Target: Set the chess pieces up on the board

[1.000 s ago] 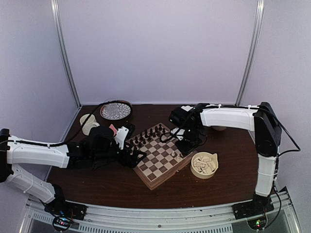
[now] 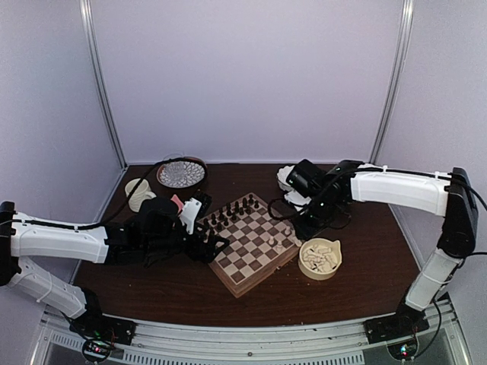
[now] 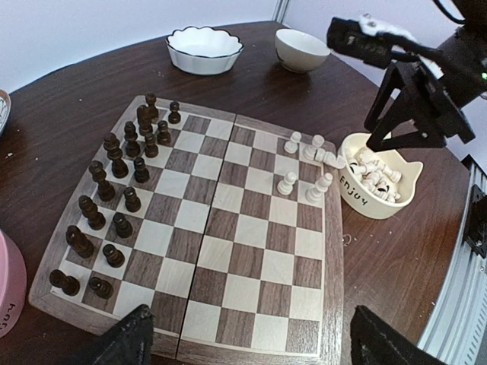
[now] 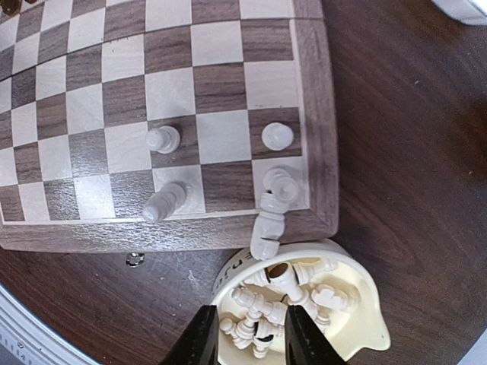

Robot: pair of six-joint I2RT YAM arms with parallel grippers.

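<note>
The chessboard has dark pieces standing in rows along one side. A few white pieces, such as a pawn and a taller piece, stand on the other side. One white piece lies on its side across the board's edge at the bowl. The cream bowl holds several loose white pieces. My right gripper is above the bowl, part open, with nothing visible between its fingers. My left gripper is open over the board's near left side, empty.
White bowls stand at the back right. A patterned plate and cream cups are at the back left, with a pink container beside the board. The table right of the cream bowl is clear.
My right arm has moved right, from over the board's right side toward the cream bowl, uncovering more of the board's right edge. The left arm has not moved.
</note>
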